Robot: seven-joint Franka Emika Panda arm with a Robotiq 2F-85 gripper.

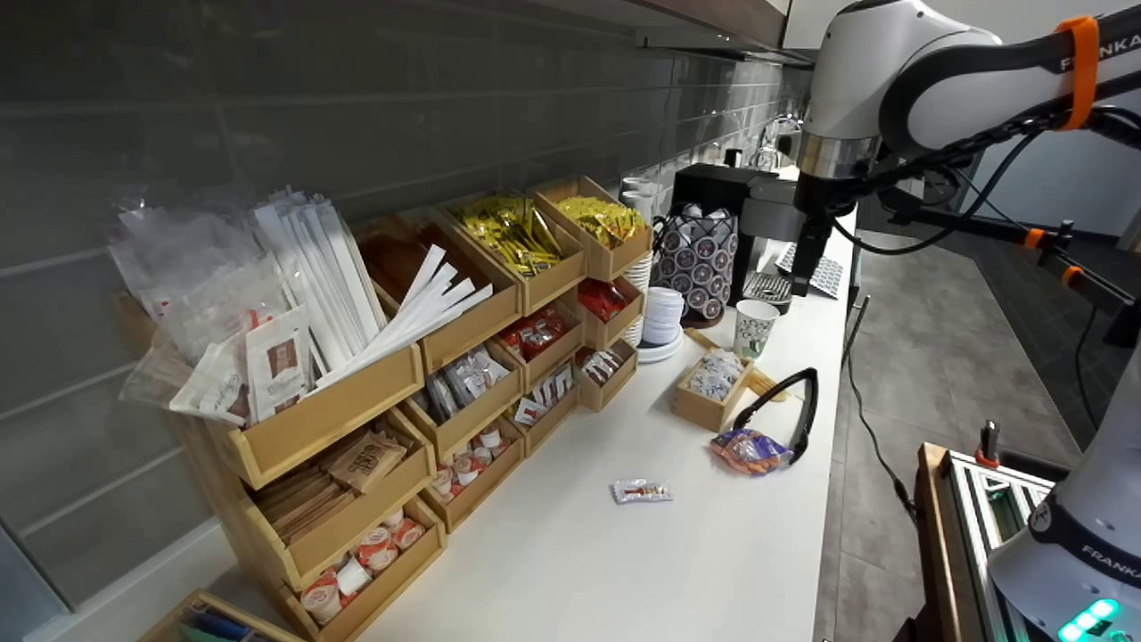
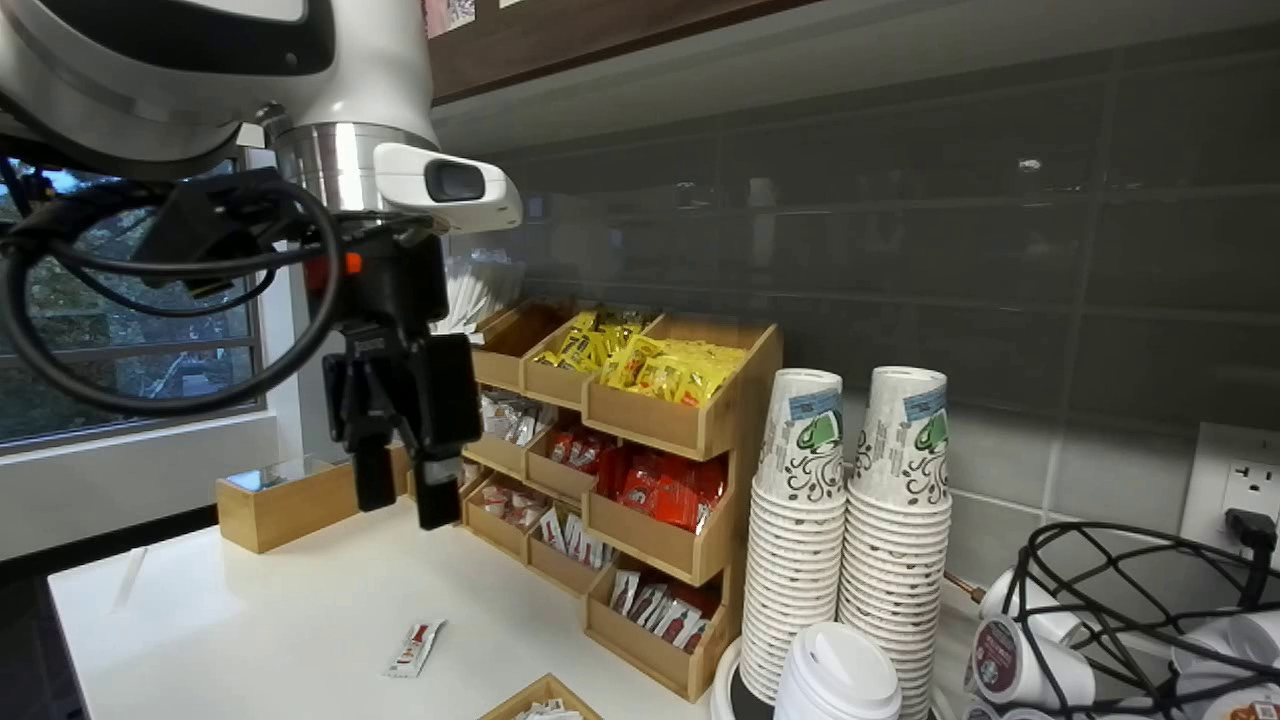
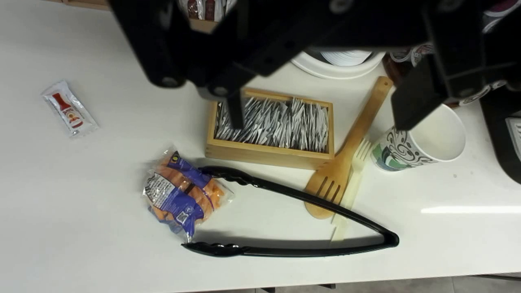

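Observation:
My gripper [image 2: 407,494] hangs above the counter with its fingers apart and nothing between them. In the wrist view, one dark finger [image 3: 235,108] shows over a wooden box of packets [image 3: 271,152], the other near a patterned paper cup [image 3: 398,150]. Black tongs [image 3: 298,252] lie spread on the counter, their tips around an orange-and-purple plastic packet [image 3: 181,194]; whether they touch it is hard to tell. A small sauce sachet [image 3: 70,108] lies alone to the left. Beside the box rest a slotted wooden spatula [image 3: 360,122] and a pale fork [image 3: 360,158].
Against the wall stands a tiered wooden organizer [image 1: 401,369] full of condiments. Stacked cups [image 2: 794,540], a pod basket [image 1: 697,262] and a coffee machine [image 1: 709,189] crowd the far end. Bare white counter [image 1: 599,578] spreads around the sachet.

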